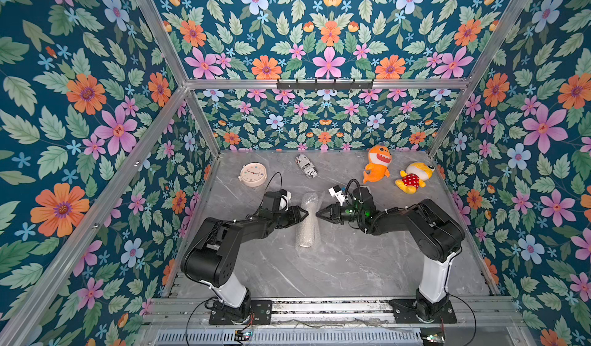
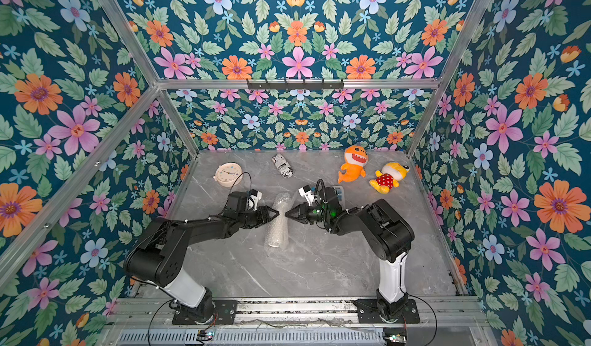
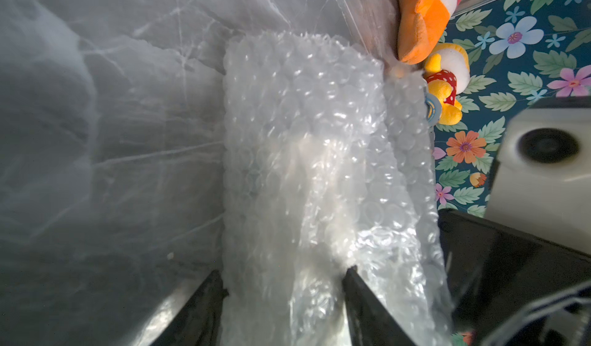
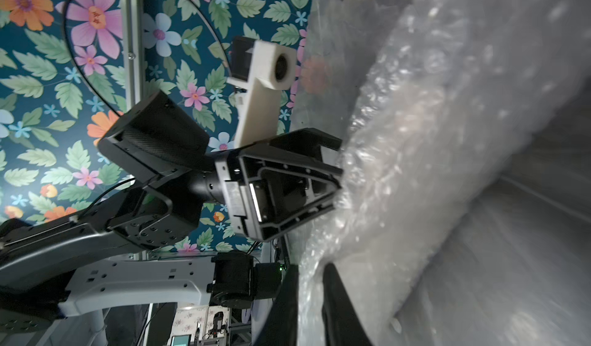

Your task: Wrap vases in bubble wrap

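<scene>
A roll of bubble wrap (image 1: 306, 229) lies lengthwise front to back on the grey table, a pale shape inside it, probably the vase, though blurred by the plastic. My left gripper is at its left side, fingers part open around the upper layers, the wrap between them. From the opposite side my right gripper reaches the roll's edge, fingertips close together at the plastic; whether they grip it is unclear. In both top views the two grippers face each other across the roll.
Along the back stand a round clock (image 1: 252, 173), a grey patterned object (image 1: 306, 165), an orange shark plush (image 1: 376, 167) and a yellow plush in red (image 1: 411, 180). The front of the table (image 1: 332, 275) is clear.
</scene>
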